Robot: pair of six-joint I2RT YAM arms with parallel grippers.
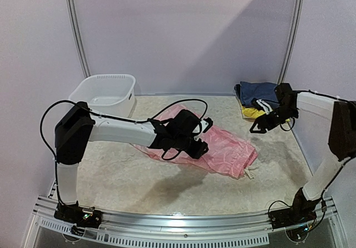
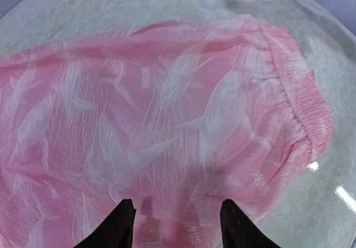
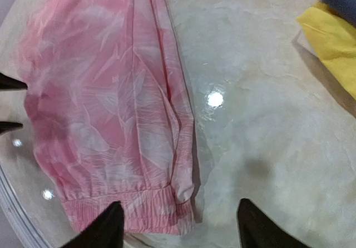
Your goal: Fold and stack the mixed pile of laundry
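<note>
A pink patterned garment (image 1: 228, 153) lies spread across the middle of the table, with a ribbed band (image 3: 117, 203) at one end and pale ties near it. My left gripper (image 1: 197, 145) hangs over it, open with nothing between its fingers; the left wrist view (image 2: 176, 220) shows the cloth below. My right gripper (image 1: 258, 123) is open and empty, above the table right of the garment; its fingers frame the banded end in the right wrist view (image 3: 181, 226). At the back right lies a stack of folded blue (image 1: 258, 90) and yellow (image 1: 250, 113) laundry.
A white laundry basket (image 1: 101, 95) stands at the back left. The front of the table (image 1: 139, 187) is bare. Walls bound the table at the back and both sides.
</note>
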